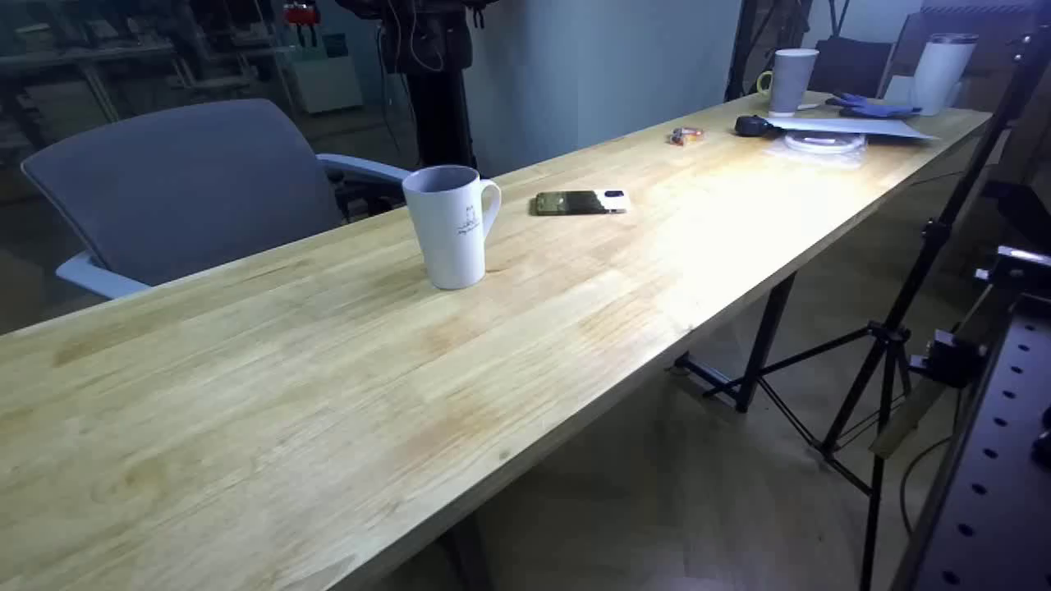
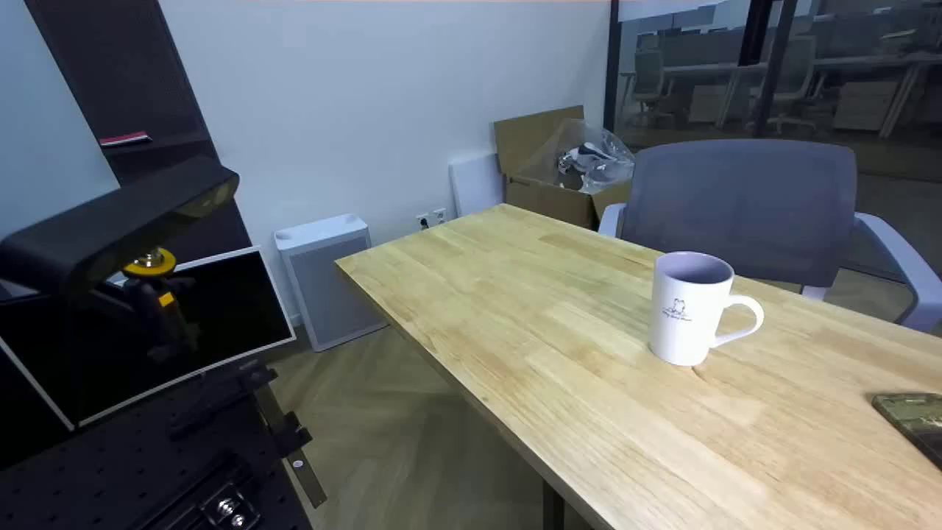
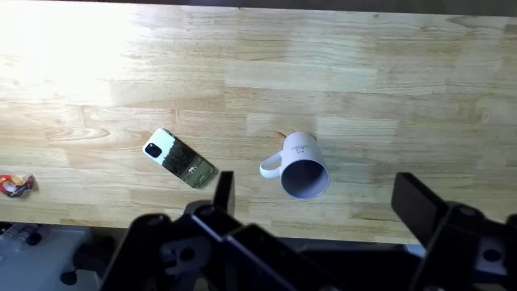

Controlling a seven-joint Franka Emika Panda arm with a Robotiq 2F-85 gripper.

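A white mug with a grey inside and a small dark print stands upright on the wooden table. The same mug shows its handle to the right in the second exterior view. Seen from above in the wrist view, the mug has its handle toward the phone. My gripper is wide open, its dark fingers far apart and nothing held between them. It hangs above the table, with the mug below in the gap's line of sight. A patterned phone lies flat beside the mug, apart from it.
A small wrapped snack, a grey cup, a white tumbler and blue gloves sit toward the table's far end. An office chair stands close along one side. The table around the mug is otherwise clear.
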